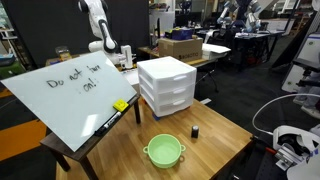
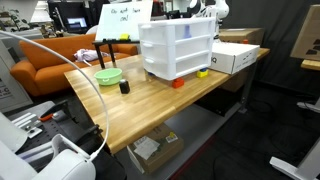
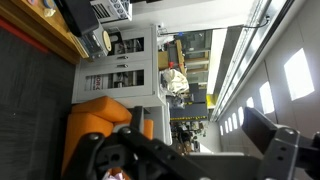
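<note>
A green bowl [image 1: 164, 151] with two small handles stands on the wooden table, and it looks empty in exterior view 1. To its right is a small dark cup-like object [image 1: 195, 131], also visible in exterior view 2 as a dark cylinder [image 2: 124, 87]. Behind them rises a white drawer unit [image 1: 168, 88]. In the wrist view my gripper has its two dark fingers wide apart, nothing between them. That view looks sideways across the room, towards an orange sofa [image 3: 92, 115] and grey cabinets, away from the bowl and cup.
A whiteboard [image 1: 70, 98] with handwriting leans at the left, a yellow item [image 1: 120, 105] on its edge. Red [image 2: 178, 83] and yellow [image 2: 203, 73] blocks lie beside the drawers, near a white box [image 2: 232, 58]. The table's front stretch is bare.
</note>
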